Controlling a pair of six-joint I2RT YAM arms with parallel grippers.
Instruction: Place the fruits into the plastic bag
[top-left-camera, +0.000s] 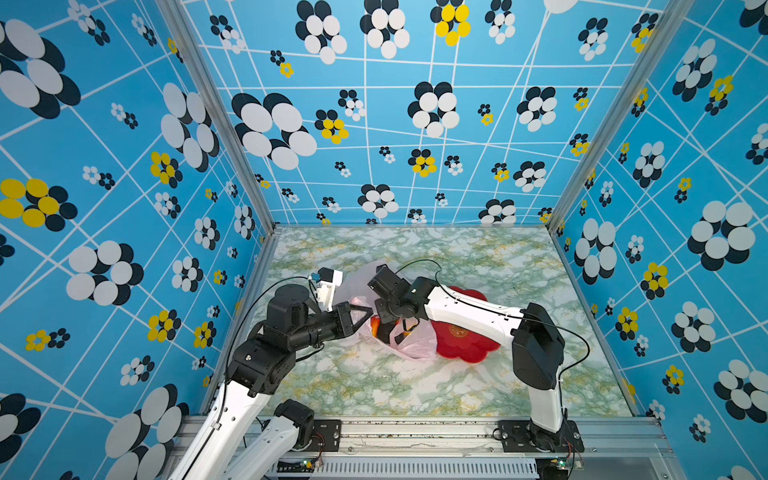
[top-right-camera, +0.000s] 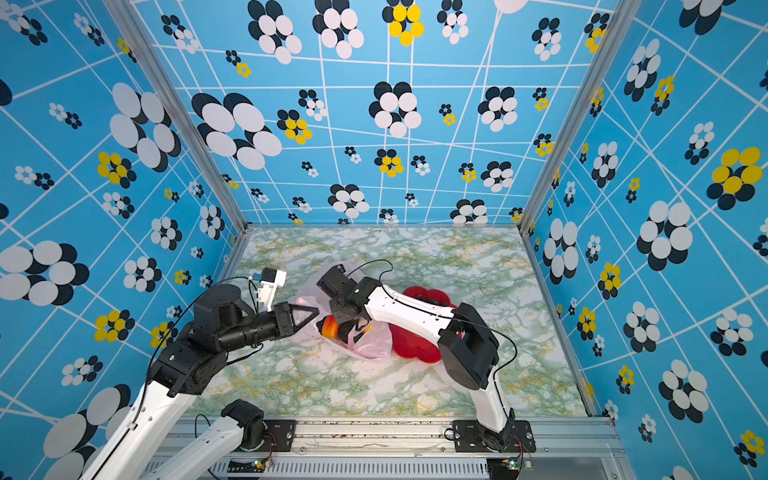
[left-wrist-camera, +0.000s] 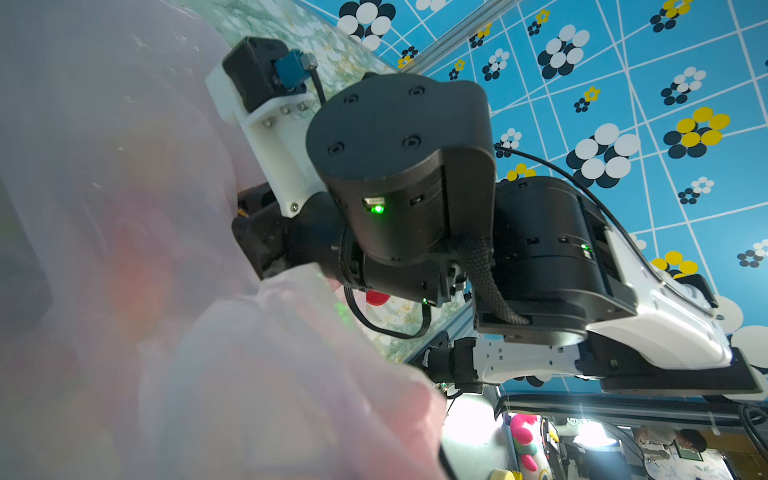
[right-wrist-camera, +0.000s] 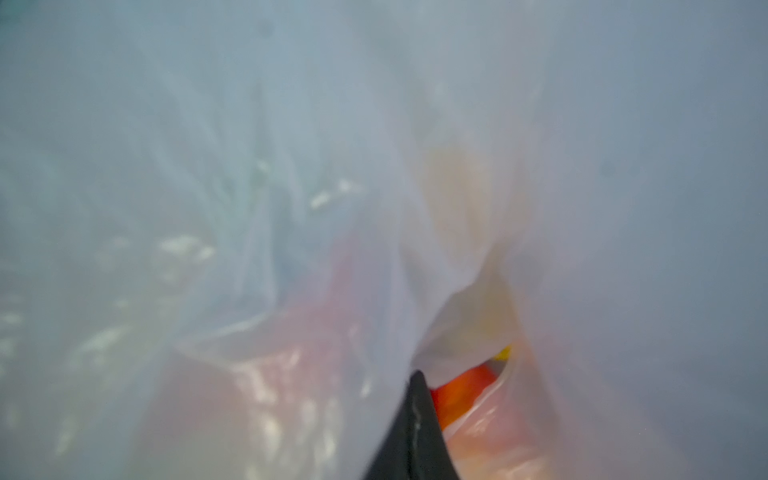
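The thin, pale pink plastic bag (top-left-camera: 416, 344) lies crumpled mid-table. Orange fruit (top-right-camera: 330, 327) shows at the bag in the top right view, with more orange (right-wrist-camera: 462, 393) through a gap in the right wrist view. My left gripper (top-right-camera: 317, 310) is shut at the bag's left side; whether film is pinched at its tips does not show. From the right, my right gripper reaches down at the bag, shut, with plastic around it and no fruit between its fingers. Bag film (left-wrist-camera: 104, 240) fills much of the left wrist view and hides the left fingers.
A red flower-shaped plate (top-left-camera: 468, 348) lies right of the bag, partly under the right forearm (top-left-camera: 472, 312); its contents are mostly hidden. The marbled table (top-left-camera: 336, 392) is clear in front and at the back. Patterned walls close in the sides and back.
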